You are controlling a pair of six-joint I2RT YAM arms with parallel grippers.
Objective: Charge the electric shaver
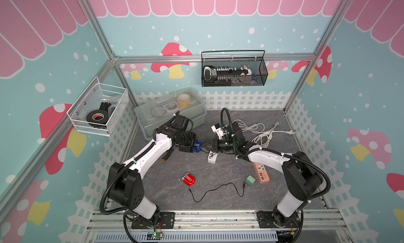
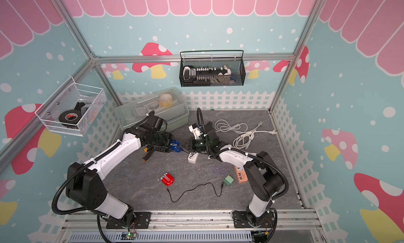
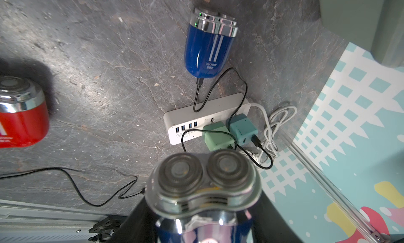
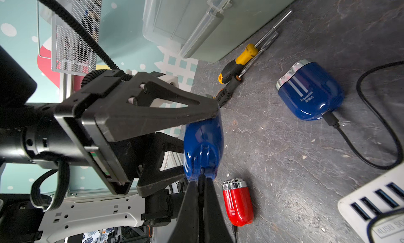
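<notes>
My left gripper is shut around a blue shaver (image 4: 204, 148), held above the table with its twin heads toward the left wrist camera. Close to the shaver's bottom, my right gripper is shut on a thin black charging plug (image 4: 201, 179). The plug's tip meets the shaver's bottom end; how deep it sits cannot be told. Another blue shaver (image 3: 209, 49) lies on the table, a cable in its bottom and a small green light showing. A red shaver (image 1: 189, 179) rests nearer the front, a cable end close by.
On the white power strip (image 3: 185, 116) sit a green adapter (image 3: 216, 135) and a teal adapter (image 3: 244, 128). An orange strip (image 1: 261, 173) and a loose green adapter (image 1: 250, 180) lie at right. Screwdrivers (image 4: 242, 60) lie by the lidded box (image 1: 168, 110).
</notes>
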